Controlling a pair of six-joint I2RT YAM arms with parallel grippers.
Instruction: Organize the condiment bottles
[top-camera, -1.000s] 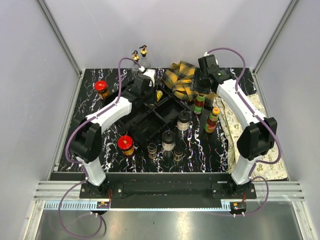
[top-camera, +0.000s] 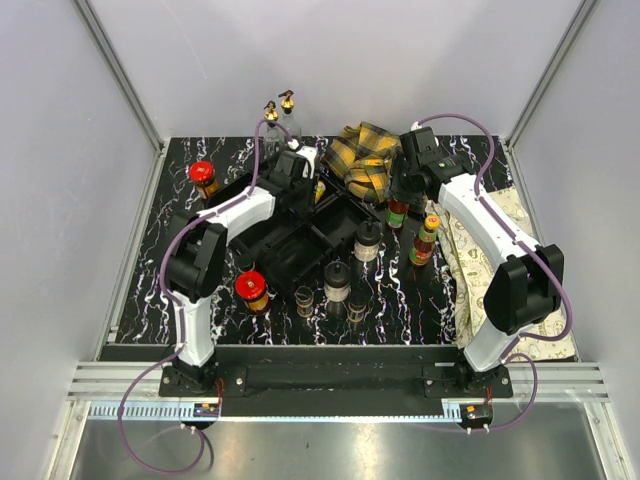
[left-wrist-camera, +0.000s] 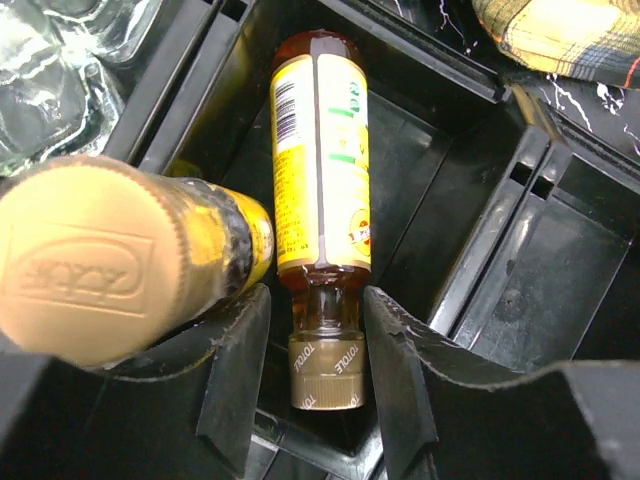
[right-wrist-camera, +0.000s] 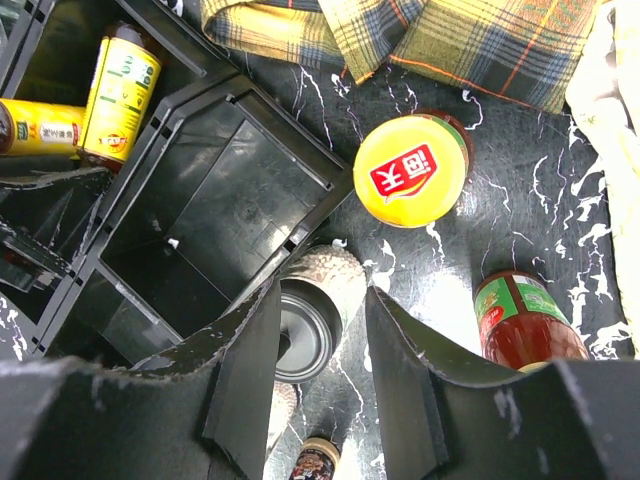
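A yellow-labelled bottle lies in a compartment of the black tray. In the left wrist view, my left gripper is part open, its fingers on either side of that bottle's neck. A second tan-capped bottle stands close to its left finger. Near the cloth, my right gripper is part open with nothing held; a black-lidded jar shows beyond its gap. A yellow-lidded jar-like bottle and a red sauce bottle stand to its right.
Red-lidded jars stand left and front of the tray, with small glasses and a jar ahead of it. Pump bottles and plaid cloth are behind. The nearest tray compartment is empty.
My left arm has swung a little to the right, its gripper staying over the same tray compartment. The right gripper has shifted slightly right. The bottles have not visibly moved.
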